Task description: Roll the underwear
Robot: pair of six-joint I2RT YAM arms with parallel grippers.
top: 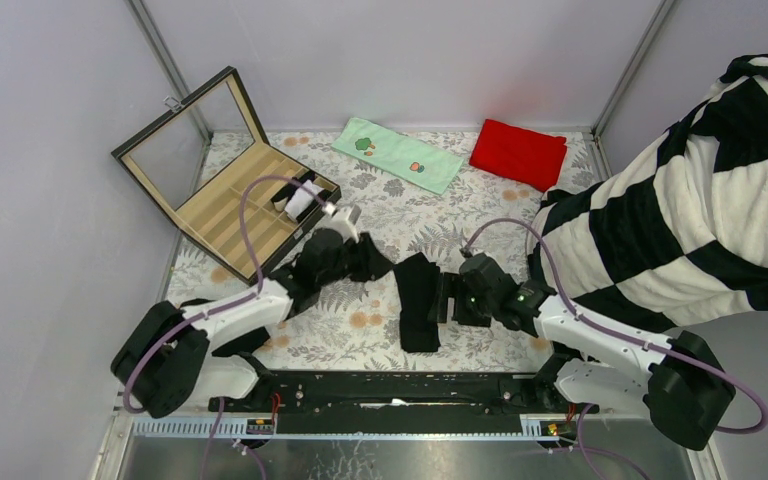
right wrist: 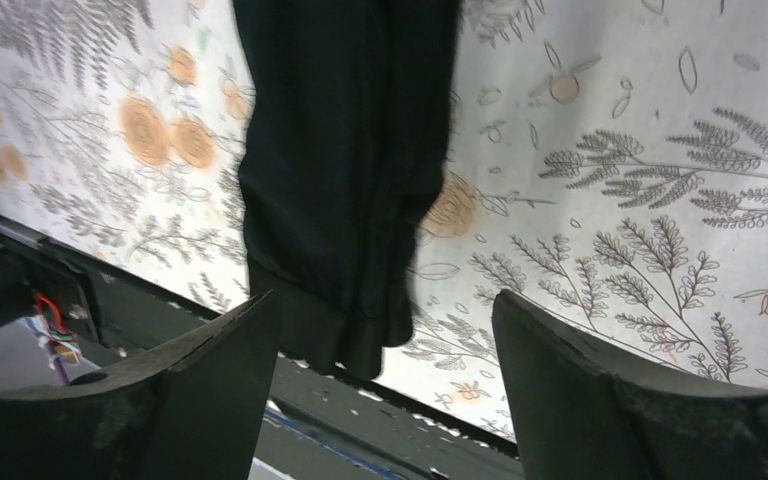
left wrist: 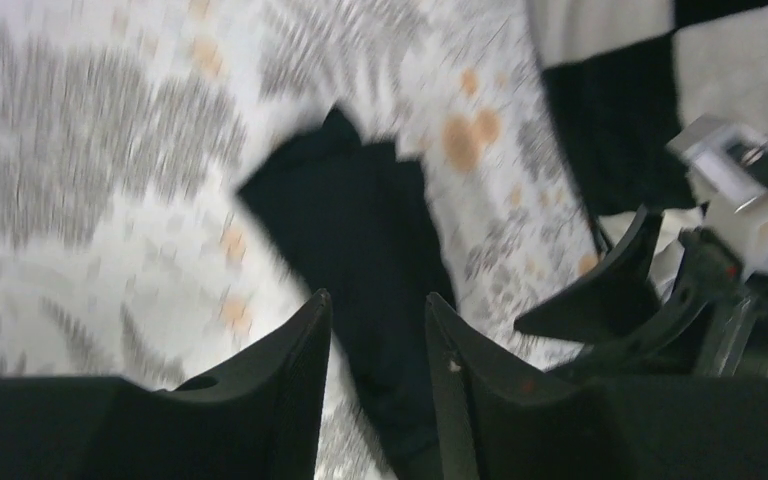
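Note:
Folded into a long narrow strip, the black underwear (top: 418, 306) lies flat on the patterned tabletop between my two grippers. My left gripper (top: 380, 268) is off the strip's left side near its far end; in the left wrist view, its blurred fingers (left wrist: 300, 385) stand a little apart with the underwear (left wrist: 345, 205) beyond them. On the strip's right side is my right gripper (top: 448, 300). The right wrist view shows its fingers (right wrist: 225, 370) wide apart above the near end of the underwear (right wrist: 330, 190), gripping nothing.
An open divided box (top: 230, 205) at back left holds dark and white rolled items. A green cloth (top: 400, 152) and a red cloth (top: 518, 154) lie along the back. More black cloth (top: 245, 343) sits at front left, partly behind the left arm. A checkered blanket (top: 650, 220) fills the right.

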